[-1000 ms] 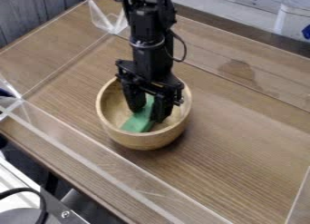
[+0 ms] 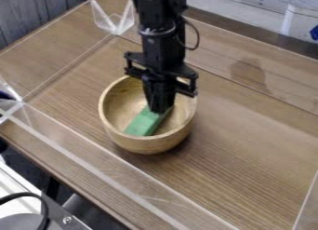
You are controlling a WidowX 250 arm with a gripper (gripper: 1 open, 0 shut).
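A wooden bowl (image 2: pixel 133 141) sits on the table, holding a green block (image 2: pixel 145 122) that lies tilted inside. The black gripper (image 2: pixel 159 100) hangs over the bowl's back half, its fingertips just above or at the upper end of the block. Its fingers look close together; whether they touch the block cannot be told.
The wooden table (image 2: pixel 236 155) is bare to the right of the bowl and at the back left. Its left front edge drops to dark clutter and a cable. A pale wall stands at the back right.
The gripper has risen somewhat from deeper in the bowl, leaving more of the green block in sight. The bowl has stayed in place.
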